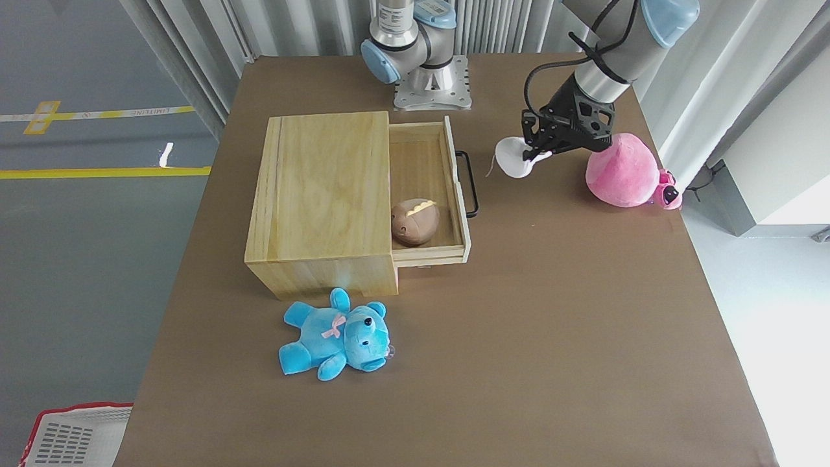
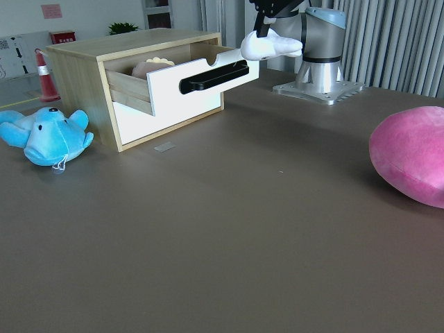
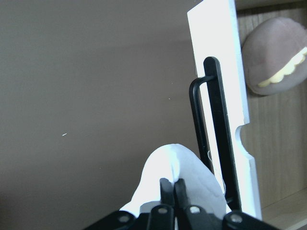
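My gripper [image 1: 530,153] is shut on a white plush object [image 2: 272,45], raised above the table just outside the open drawer, near its black handle [image 1: 469,183]. In the wrist view the white plush [image 3: 174,167] hangs from the fingertips over the handle's lower end. The drawer [image 1: 420,171] of the light wooden cabinet [image 1: 319,187] stands out to the right, holding a brown plush [image 1: 413,226] with a cream zigzag strip.
A blue teddy bear [image 1: 334,338] lies in front of the cabinet. A pink plush [image 1: 622,171] sits at the right table edge. My own arm's base [image 1: 432,89] stands at the back. The front table area is clear.
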